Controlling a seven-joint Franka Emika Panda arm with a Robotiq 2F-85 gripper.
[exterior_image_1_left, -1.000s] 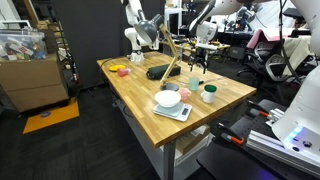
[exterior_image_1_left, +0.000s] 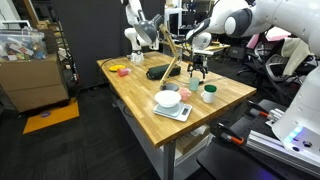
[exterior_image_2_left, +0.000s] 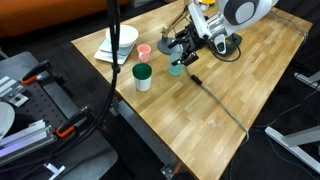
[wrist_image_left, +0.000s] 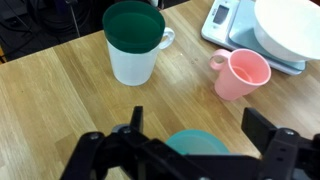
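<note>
A teal cup (wrist_image_left: 197, 143) lies at the bottom centre of the wrist view, between the two dark fingers of my gripper. The fingers stand wide apart and grip nothing. From the second exterior view, my gripper (exterior_image_2_left: 184, 46) is just above and beside the teal cup (exterior_image_2_left: 176, 67); the exact gap is hard to judge. A white mug with a dark green inside (wrist_image_left: 134, 45) and a pink mug (wrist_image_left: 241, 73) are upright, farther out in the wrist view. The lower part of the teal cup is hidden there.
A white bowl (exterior_image_1_left: 167, 98) sits on a grey scale-like tray (exterior_image_1_left: 181, 113) near the table's front edge. A lamp's round black base and a black box-like item (exterior_image_1_left: 160, 72) stand behind. Bare wood (exterior_image_2_left: 210, 120) extends beside the mugs, with a cable lying across it.
In the first exterior view, my arm has come forward and lower, bringing the gripper close to the teal cup. The cups and bowls have stayed where they were.
</note>
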